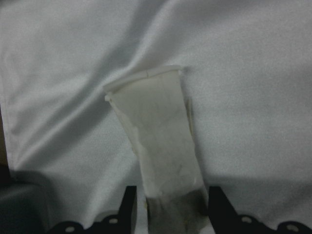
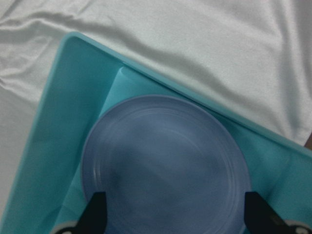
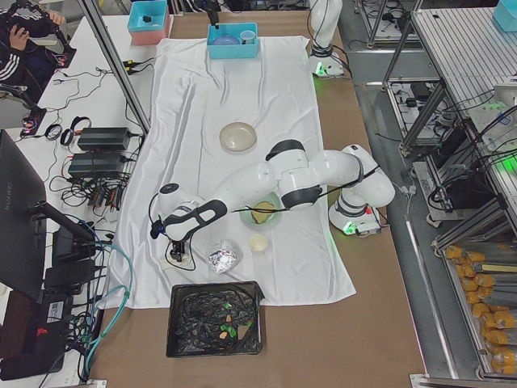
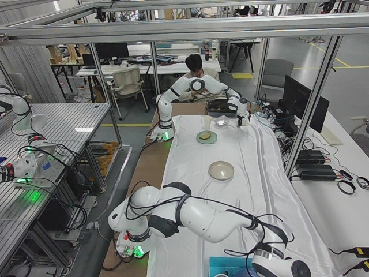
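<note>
A long, flattened white paper piece (image 1: 161,126) lies on the white cloth in the left wrist view. My left gripper is low over its near end, fingers apart on either side of it; whether they touch it is unclear. In the right wrist view my right gripper is open above a blue plate (image 2: 165,156) inside a turquoise bin (image 2: 53,107). In the left camera view a crumpled foil piece (image 3: 223,257) lies beside the left gripper, with a small pale cup (image 3: 258,242) to its right.
A green plate (image 4: 211,141) with yellowish food, a beige bowl (image 3: 237,137) mid-cloth, and a black lined tray (image 3: 215,352) beyond the cloth's edge. The middle of the cloth near the beige bowl is largely clear.
</note>
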